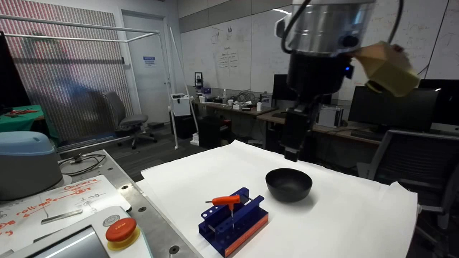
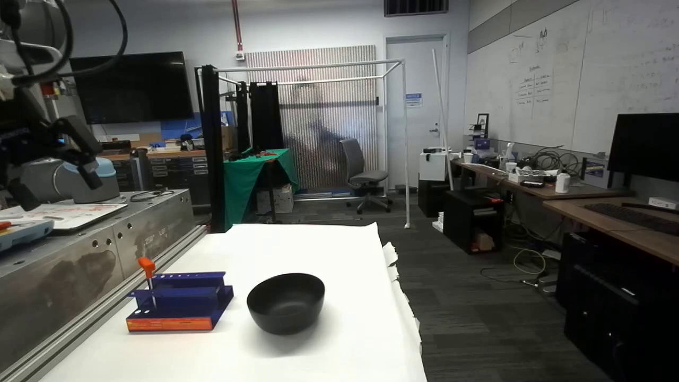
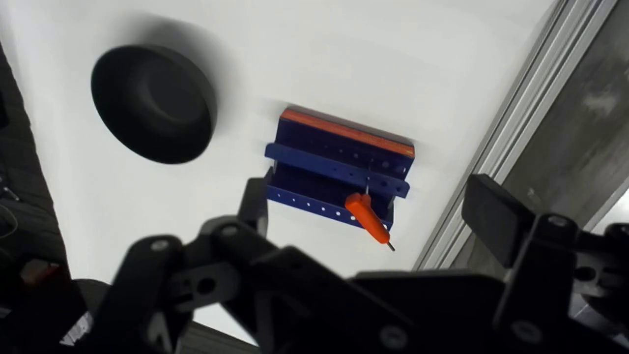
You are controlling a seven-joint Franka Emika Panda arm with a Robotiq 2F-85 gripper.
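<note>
A blue tool rack (image 1: 234,223) with an orange-red front strip rests on the white-covered table. One orange-handled T-shaped tool (image 1: 226,200) stands in it, its thin shaft passing down into the rack. To the rack's side is an empty black bowl (image 1: 288,185). High over the table hangs my gripper, its fingers spread wide and nothing between them. From the wrist camera, the rack (image 3: 339,162) and the orange tool (image 3: 368,217) show between the fingers but well below them, while the bowl (image 3: 154,103) lies at upper left. In exterior view 2 the gripper (image 2: 60,191) appears at the left edge.
White paper (image 2: 356,331) covers the table, bare around the rack and bowl. A metal rail (image 3: 501,141) runs along one side of it. On the neighbouring bench sits a controller with a red stop button (image 1: 121,230).
</note>
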